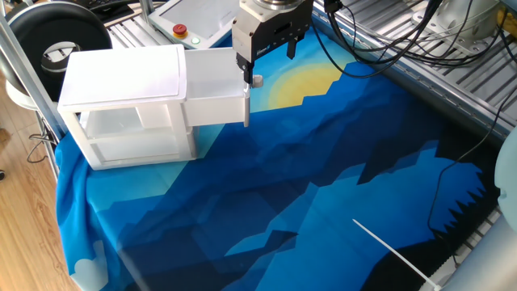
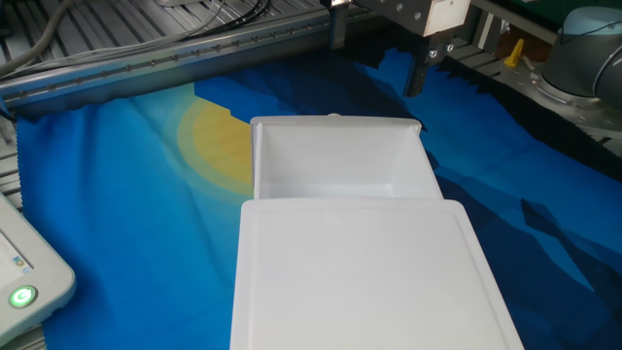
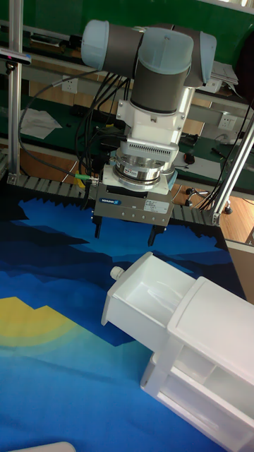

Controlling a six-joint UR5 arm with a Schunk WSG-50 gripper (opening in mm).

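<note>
A white drawer cabinet stands on the blue patterned cloth. Its upper drawer is pulled out, and the inside looks empty. A small round knob sits on the drawer's front panel. My gripper is open, its two fingers wide apart with nothing between them. In exterior view 3 the fingertips hang above and beyond the drawer front, apart from the knob. Exterior view 2 shows the gripper past the drawer's front edge. The lower drawer is shut.
A control pendant with a red button lies behind the cabinet in exterior view 1. A thin white rod crosses the cloth's near right part. Cables hang near the metal rail. Most of the cloth is clear.
</note>
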